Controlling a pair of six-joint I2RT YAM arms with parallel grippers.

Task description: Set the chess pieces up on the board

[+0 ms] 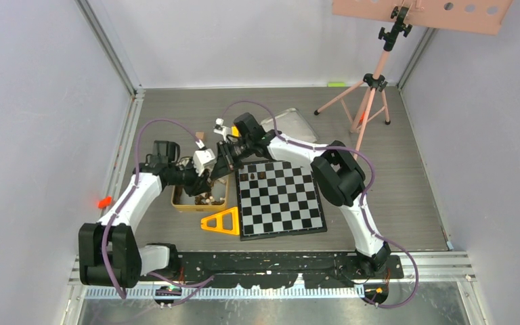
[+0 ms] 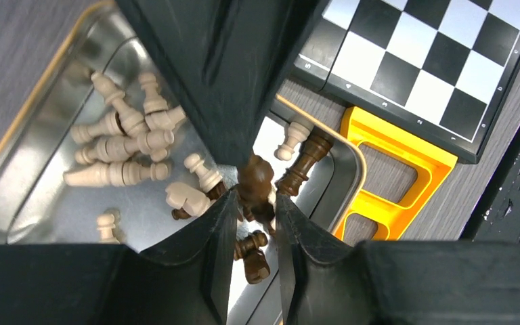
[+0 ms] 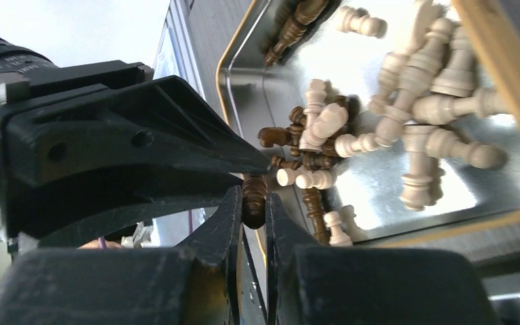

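Both grippers meet over the metal tray (image 1: 198,206) of loose chess pieces. My left gripper has its fingertips around a dark brown piece (image 2: 254,176); whether it grips it is unclear. My right gripper has the same or a similar dark piece between its fingertips, with the left gripper's dark body just beside it in the right wrist view. Pale and dark pieces lie in the tray below. The checkered board (image 1: 279,210) sits to the right, with a few dark pieces at its upper left.
A yellow triangular frame (image 1: 220,229) lies between tray and board at the front. An empty silver tray (image 1: 291,122) is at the back, and a pink tripod (image 1: 372,101) stands at the back right.
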